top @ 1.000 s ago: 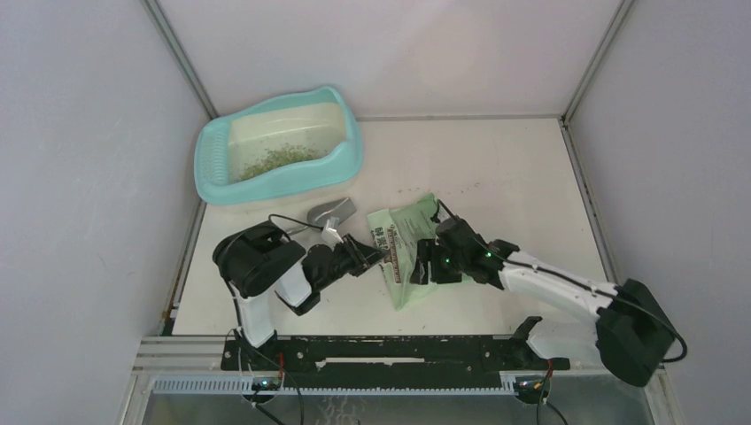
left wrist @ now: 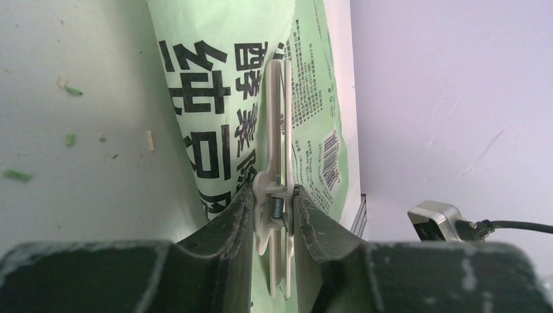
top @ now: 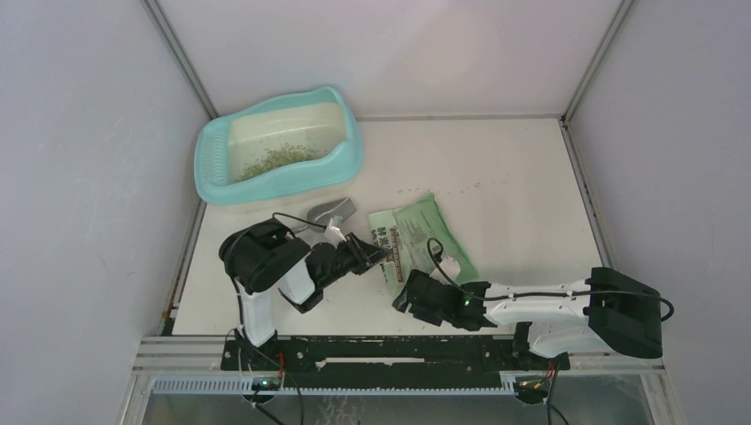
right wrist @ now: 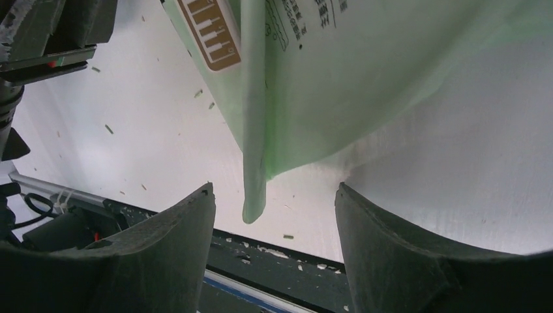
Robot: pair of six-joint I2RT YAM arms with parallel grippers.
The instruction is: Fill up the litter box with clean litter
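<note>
A green printed litter bag [top: 421, 230] lies on the table between the arms, with a white sealing clip [left wrist: 274, 117] along it in the left wrist view. My left gripper [top: 379, 251] is at the bag's left side, shut on that clip. My right gripper [top: 403, 301] is low by the bag's near end, open, its fingers either side of a folded bottom edge of the bag, which hangs between them without visible contact in the right wrist view. The turquoise litter box [top: 212, 159] stands at the back left with some green granules on its bottom.
A grey scoop [top: 332, 211] lies between the box and the bag, beside the left arm. The table [top: 522, 177] is clear at the back right. A dark rail [top: 390, 350] runs along the front edge, and walls enclose the sides and back.
My right gripper has moved toward the front edge and slightly left, down to the bag's near end. My left gripper has barely moved.
</note>
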